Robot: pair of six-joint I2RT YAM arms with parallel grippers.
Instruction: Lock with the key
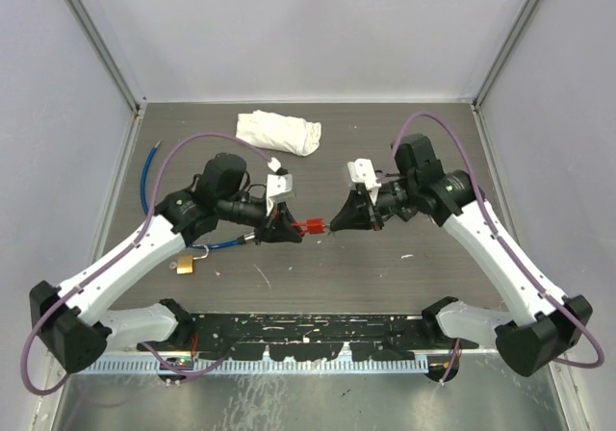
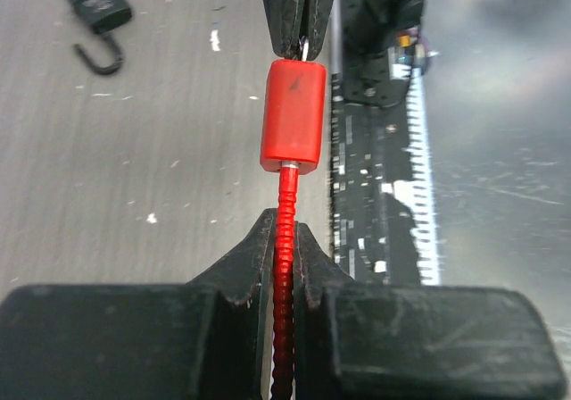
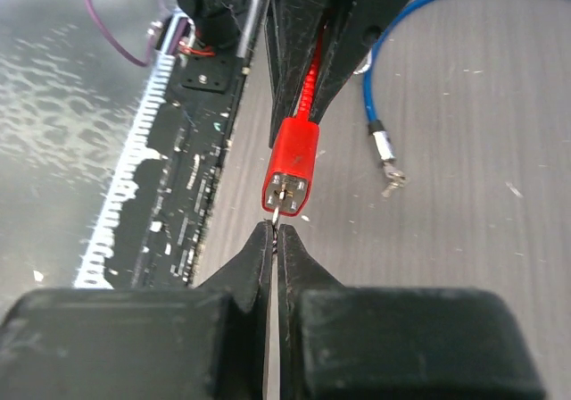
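Observation:
A red lock body [image 2: 293, 119] with a red cable [image 2: 283, 275] hangs between my grippers, above the table. My left gripper [image 1: 296, 229] is shut on the cable, which runs down between its fingers in the left wrist view. My right gripper is shut on a thin silver key [image 3: 277, 216]; most of the key is hidden by the fingers. In the right wrist view, the key meets the end face of the lock body [image 3: 292, 163] at its keyhole. How deep it sits I cannot tell.
A blue cable [image 3: 373, 96] curves along the table's left side, near a brass padlock [image 1: 184, 265]. Under my right arm lies a black lock with a hook [image 2: 103, 12]. A white cloth [image 1: 279, 133] lies at the back. The table's middle is free.

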